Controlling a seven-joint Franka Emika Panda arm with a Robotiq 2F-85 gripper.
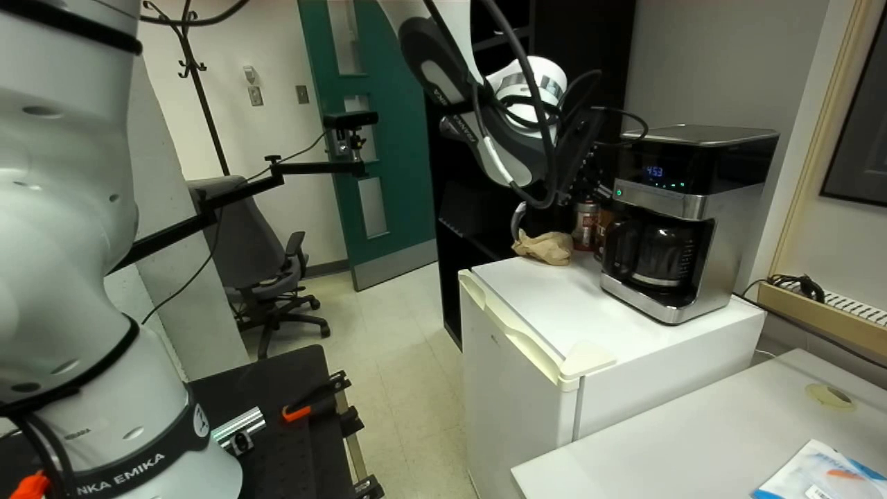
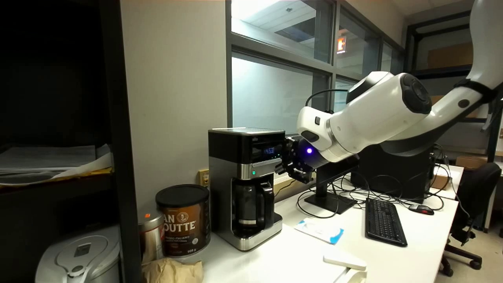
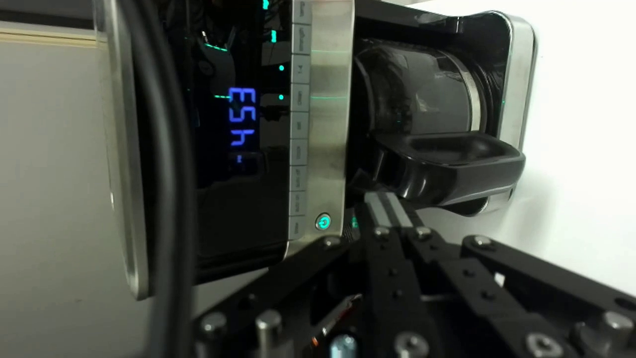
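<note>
A black and steel coffee maker (image 1: 690, 216) stands on the white fridge top, its clock lit blue and its power button (image 3: 322, 221) glowing green. Its glass carafe (image 3: 417, 89) sits inside, with the black handle (image 3: 459, 164) facing outward. In the wrist view, my gripper is shut, nothing showing between its pale fingertips. They appear just below the power button's side of the steel strip and close to the handle's top; whether they touch the machine I cannot tell. From the other side, the gripper (image 2: 279, 169) is seen close by the machine's front panel.
Beside the machine stand a brown coffee can (image 2: 182, 221) and a metal canister (image 2: 151, 236), with a crumpled paper bag (image 1: 545, 247) in front. The fridge top (image 1: 549, 299) is clear nearer its front edge. A black shelf (image 2: 113, 141) rises beyond these.
</note>
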